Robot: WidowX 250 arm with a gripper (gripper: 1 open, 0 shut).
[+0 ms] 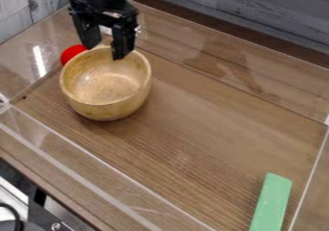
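Observation:
My black gripper (103,40) is at the upper left, fingers apart and pointing down, above the back rim of a wooden bowl (106,89). A red round object (71,55) sits just behind the bowl on the left, partly hidden by the bowl and close to my left finger. The inside of the bowl looks empty.
A light green block (271,202) lies at the lower right. The middle and right of the wooden table (213,129) are clear except for the green block. The table's edge runs along the lower left, with dark hardware beyond it, and grey boards stand behind at the top.

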